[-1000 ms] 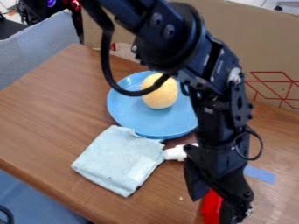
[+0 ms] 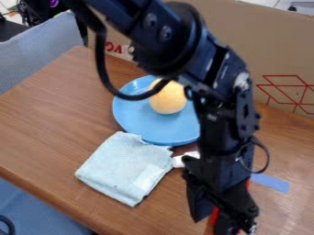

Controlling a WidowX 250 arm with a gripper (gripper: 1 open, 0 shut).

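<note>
My gripper [image 2: 221, 204] points down at the lower right of the camera view, low over the wooden table. A red object [image 2: 243, 229] shows only in part behind and below its fingers, so whether they touch or hold it is hidden. A folded light-blue cloth [image 2: 123, 170] lies to the left of the gripper. Behind the arm, a blue plate [image 2: 132, 117] carries a round yellowish object [image 2: 168, 99]. A small white object [image 2: 181, 161] lies beside the cloth, partly hidden by the arm.
A cardboard panel [image 2: 282, 69] stands along the back of the table [image 2: 50, 119]. A blue strip [image 2: 273, 183] lies right of the arm. The table's far left is clear; its edge runs along the lower left.
My gripper has shifted slightly left, and the arm's upper part has moved with it. Less of the red object shows beside the fingers.
</note>
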